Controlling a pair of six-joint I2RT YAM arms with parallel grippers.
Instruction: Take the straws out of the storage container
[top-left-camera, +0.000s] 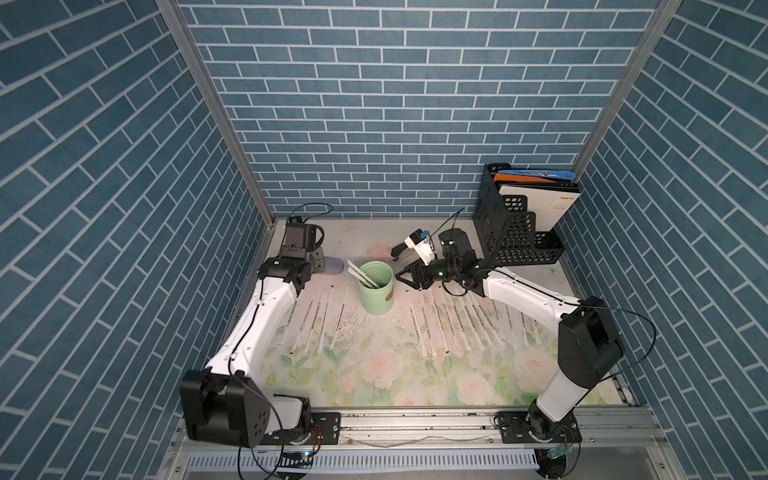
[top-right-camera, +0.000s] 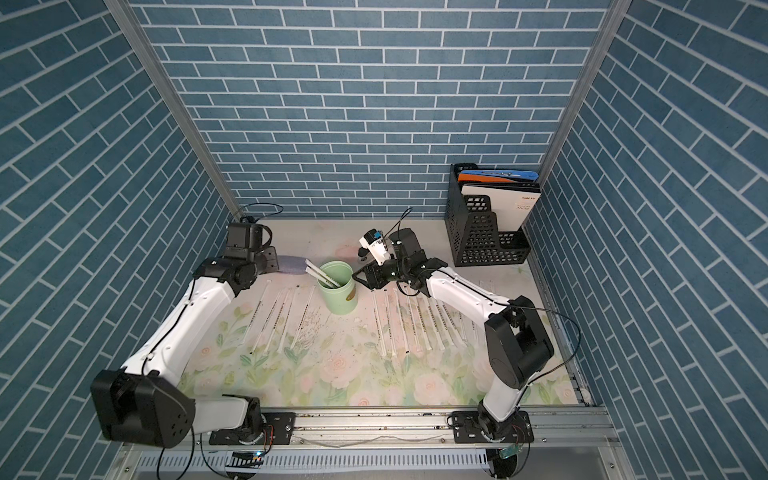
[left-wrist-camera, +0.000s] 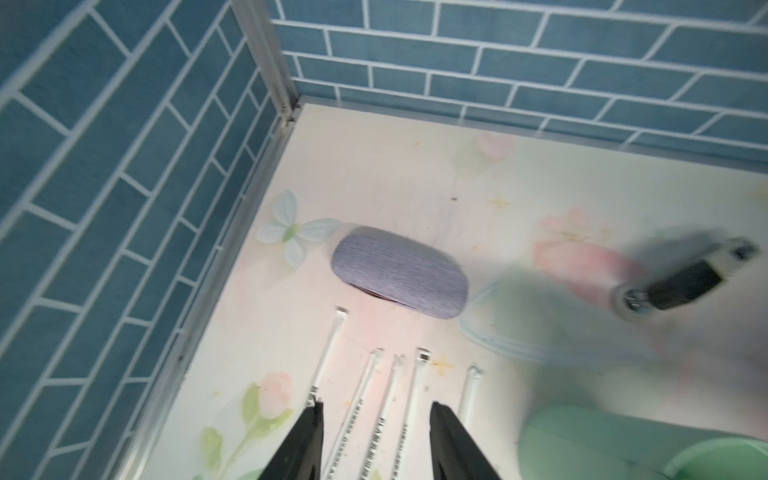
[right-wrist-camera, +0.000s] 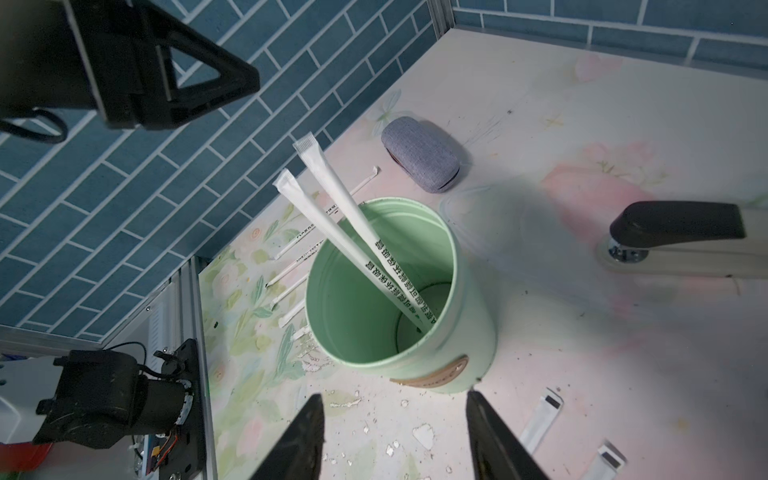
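A green storage cup (top-left-camera: 376, 297) stands mid-table with two white paper straws (right-wrist-camera: 344, 235) leaning in it, tops past the left rim. Rows of straws (left-wrist-camera: 358, 400) lie flat on both sides of it. My left gripper is raised left of the cup, fingers open and empty over the table, as the left wrist view shows. My right gripper hangs just right of the cup, facing it, open with nothing between its fingers.
Behind the cup lie a grey case (right-wrist-camera: 420, 156) and a stapler (right-wrist-camera: 680, 232). A black file holder (top-left-camera: 512, 236) with folders stands back right. Tiled walls enclose three sides.
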